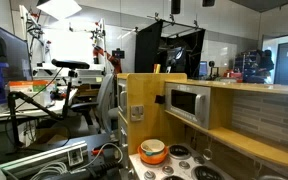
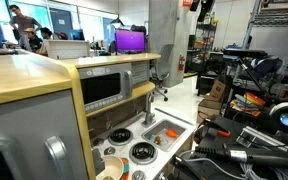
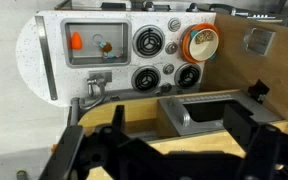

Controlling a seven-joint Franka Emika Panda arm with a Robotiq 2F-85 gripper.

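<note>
My gripper is open high above the counter, its dark fingers (image 3: 117, 120) wide apart and nothing held between them. In the wrist view an orange pot (image 3: 200, 41), with a pale round bowl or lid inside its rim, stands beside the stove burners. It also shows as an orange-rimmed pot (image 1: 152, 148) in exterior view 1. Inside the metal sink (image 3: 94, 60) lie an orange object (image 3: 76, 41) and a small mixed-colour item (image 3: 105, 46), too small to make out. The orange object (image 2: 171, 132) shows in exterior view 2 as well.
A silver microwave (image 1: 187, 102) sits in the wooden shelf above the stove. Burners (image 3: 149, 41) fill the counter between sink and pot. A faucet (image 3: 97, 80) rises at the sink's edge. Wooden panels (image 1: 137, 88) bound the pot's end.
</note>
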